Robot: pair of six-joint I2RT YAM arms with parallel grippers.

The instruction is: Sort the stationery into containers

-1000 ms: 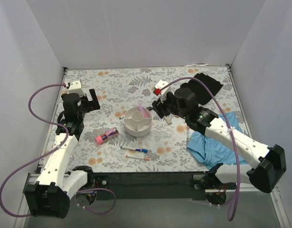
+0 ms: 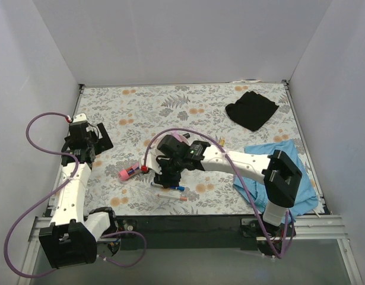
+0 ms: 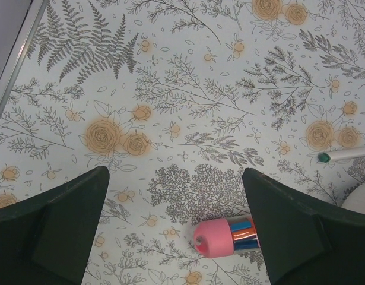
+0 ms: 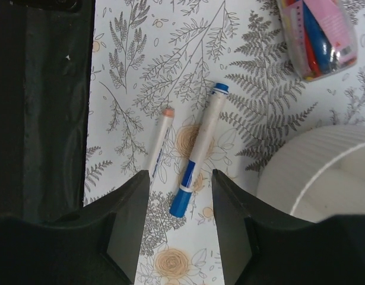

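Note:
A pink pencil case [image 3: 216,237] with pens inside lies below my open left gripper, which has nothing between its fingers. My right gripper stands open over a white blue-capped marker [image 4: 201,136] and a thinner white pen with a peach end [image 4: 161,136]; neither is held. A white round organizer [image 4: 307,148] is at lower right in the right wrist view, largely hidden by my right arm in the top view. A green-tipped pen [image 3: 342,156] lies right in the left wrist view.
A black cloth [image 2: 251,110] lies at back right, a blue cloth [image 2: 253,187] at front right. The back of the patterned table is largely clear. A dark edge [image 4: 45,119] runs along the front.
My right arm has swept left and forward from behind the organizer to over the markers at the front. The left arm has shifted slightly left. The objects lie as before.

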